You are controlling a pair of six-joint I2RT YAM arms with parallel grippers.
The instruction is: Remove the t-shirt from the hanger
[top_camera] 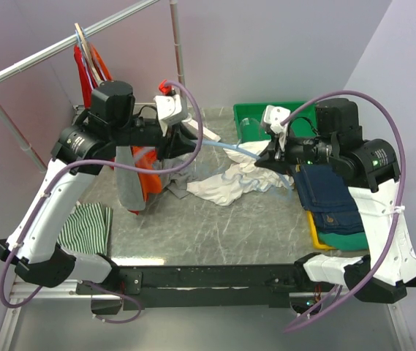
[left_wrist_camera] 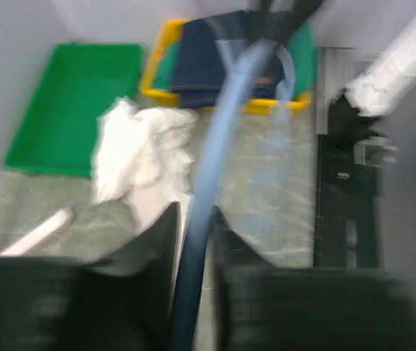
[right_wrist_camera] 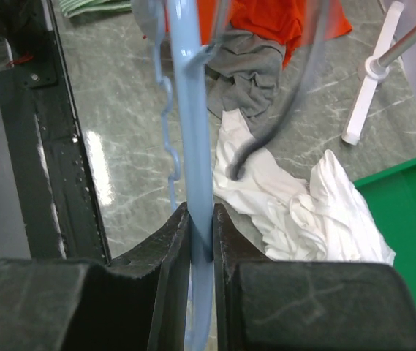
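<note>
A light blue plastic hanger (top_camera: 227, 145) is stretched in mid-air between my two grippers, with no shirt on it. My left gripper (top_camera: 187, 142) is at one end; in the left wrist view the hanger runs between its blurred fingers. My right gripper (top_camera: 273, 159) is at the other end, its fingers closed round the hanger (right_wrist_camera: 197, 146) in the right wrist view. A crumpled white cloth, apparently a t shirt (top_camera: 233, 179), lies on the grey table below.
A green bin (top_camera: 273, 110) sits at the back right, beside a yellow bin of folded jeans (top_camera: 328, 205). A rail with orange and grey clothes (top_camera: 145, 186) stands at left; striped cloth (top_camera: 85, 230) lies front left. The front middle table is clear.
</note>
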